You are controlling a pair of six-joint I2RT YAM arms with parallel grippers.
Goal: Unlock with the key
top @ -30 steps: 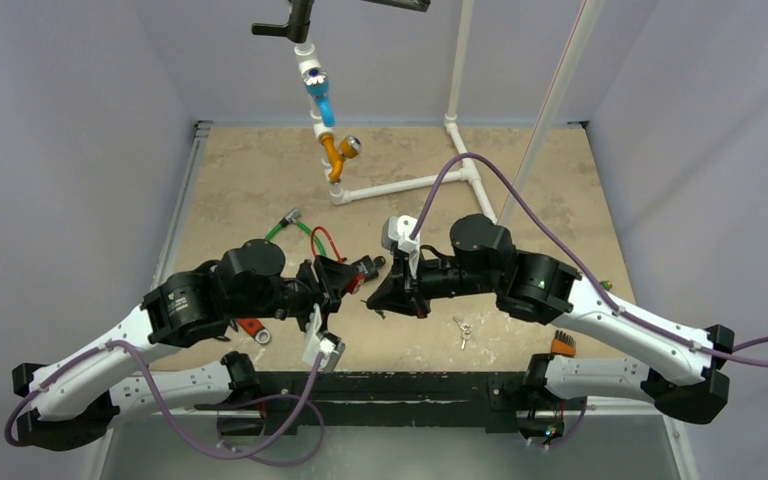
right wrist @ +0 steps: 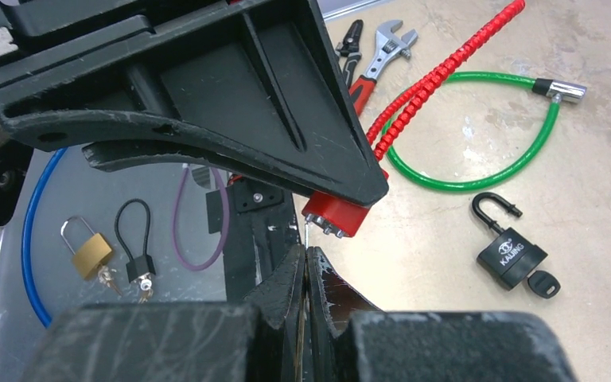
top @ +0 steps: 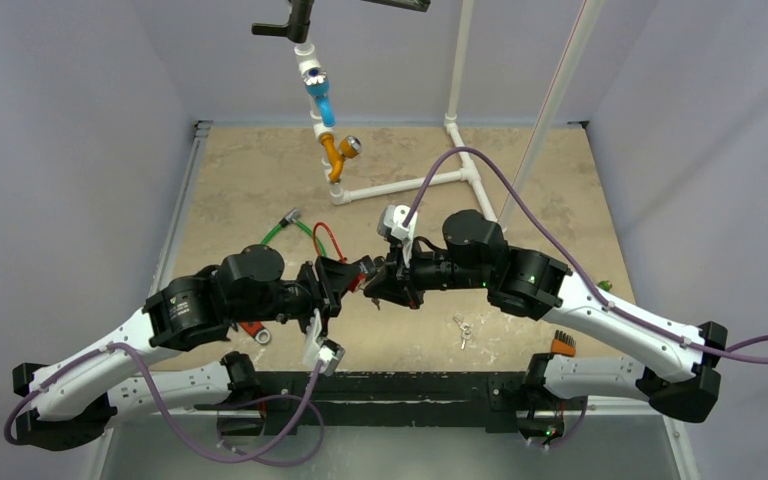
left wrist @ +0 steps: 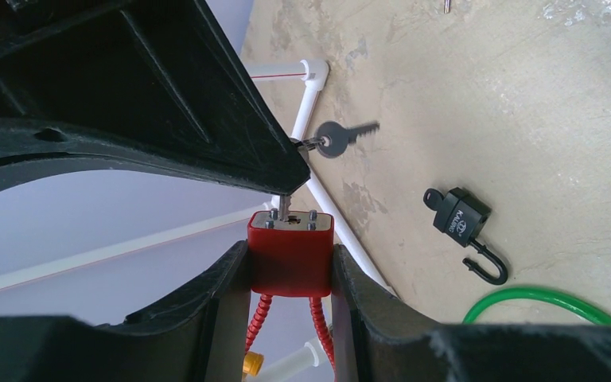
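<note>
In the left wrist view the red lock body (left wrist: 291, 259) is clamped between the fingers of my left gripper; its metal keyhole face is turned up. From the tip of my right gripper a thin key blade (left wrist: 285, 205) points at that face, reaching the keyhole; how deep it sits cannot be told. My right gripper is shut on this key, its head hidden by the fingers. A second key (left wrist: 338, 139) dangles from a ring. Seen from above, my left gripper (top: 351, 280) and right gripper (top: 380, 288) meet nose to nose.
Below lies an open black padlock (left wrist: 461, 216) with a key in it, near a green cable lock (right wrist: 477, 187). An adjustable wrench (right wrist: 386, 56), a brass padlock (right wrist: 91, 255) and a small cable padlock (right wrist: 139, 267) lie around. Loose keys (top: 464, 332) rest to the right.
My right gripper has moved left and slightly up in the top view, closing the gap to the red lock. The left arm has shifted only a little.
</note>
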